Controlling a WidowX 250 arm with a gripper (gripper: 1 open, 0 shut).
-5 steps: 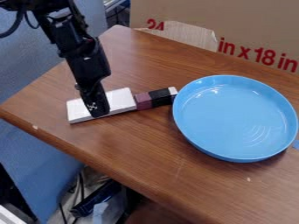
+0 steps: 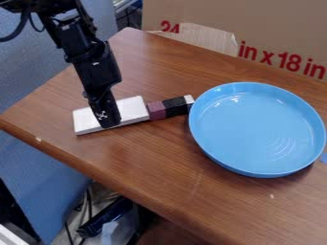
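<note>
My black gripper point(image 2: 105, 113) reaches down from the upper left onto a white flat block point(image 2: 132, 108) lying on the wooden table, its tip at the block's middle. Whether the fingers are open or shut on it is hidden by the gripper's body. Extending right from the white block is a dark maroon and black piece point(image 2: 167, 108) with a pale end, close beside a light blue plate point(image 2: 255, 128).
A cardboard box point(image 2: 255, 29) stands along the back. The wooden table point(image 2: 192, 201) is bare at the front and behind the plate. Its left edge drops off to floor clutter.
</note>
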